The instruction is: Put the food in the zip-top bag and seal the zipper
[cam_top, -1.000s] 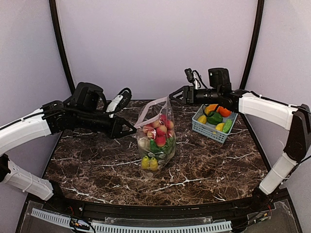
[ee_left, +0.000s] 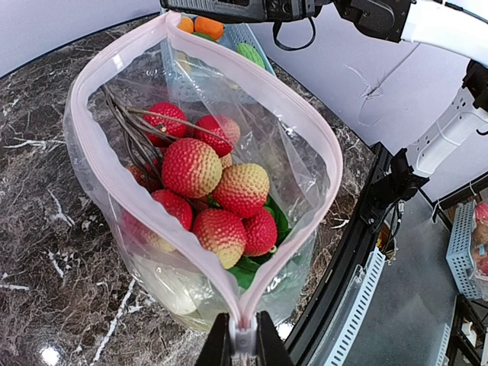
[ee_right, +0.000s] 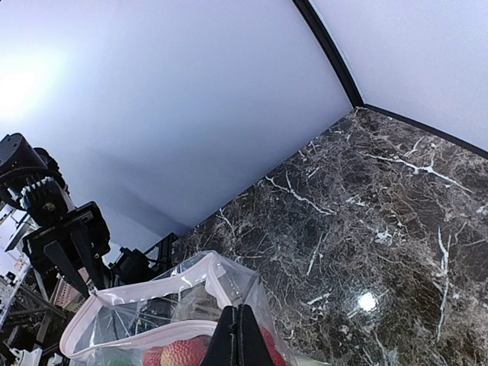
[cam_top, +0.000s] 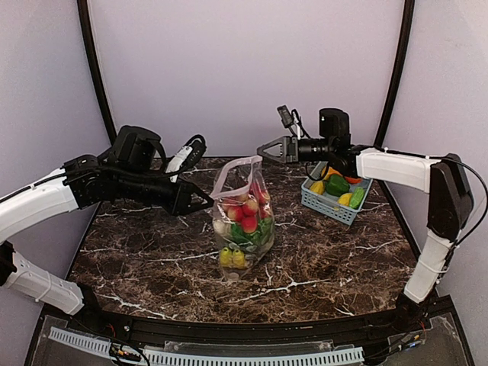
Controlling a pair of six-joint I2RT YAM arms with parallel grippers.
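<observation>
The clear zip top bag stands upright on the table with its pinkish rim spread wide. Inside it are red-and-yellow lychee-like fruits, green leafy pieces, something white low down, and yellow pieces near the bottom. At the rim's near-left corner, my left gripper is shut on the bag. The opposite rim corner meets the fingertips of my right gripper, where both strips of the rim converge; its fingers are shut on that thin edge. Only a sliver of rim shows there.
A blue-grey basket with orange, yellow and green produce stands right of the bag, below the right arm. Bare marble table lies to the left and in front.
My right gripper has moved left, shutting at the far rim corner, and that corner has shifted left with it. The rim opening has widened. The left gripper has barely moved.
</observation>
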